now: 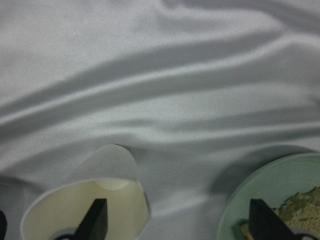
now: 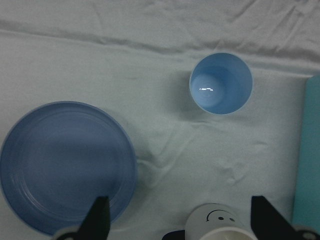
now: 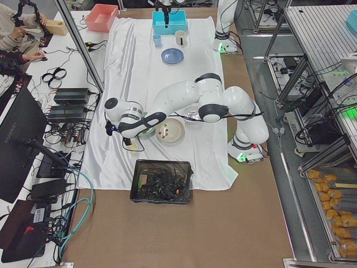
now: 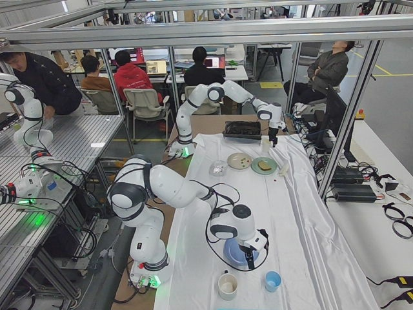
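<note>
In the left wrist view a pale cream cup [image 1: 85,205] lies under my left gripper, beside a green plate [image 1: 265,175] with a piece of bread-like food [image 1: 300,215] on it. The gripper [image 4: 273,139] stands open above them at the far end of the cloth. My right gripper is open over a white mug [image 2: 210,220] with a drawn face, beside a blue plate [image 2: 65,155] and a blue cup [image 2: 220,85].
A beige plate [image 3: 172,134] with small bits, a clear item [image 4: 218,166] and a black lined bin [image 3: 160,198] share the white cloth. A turquoise bin [image 3: 178,22] sits at the other end.
</note>
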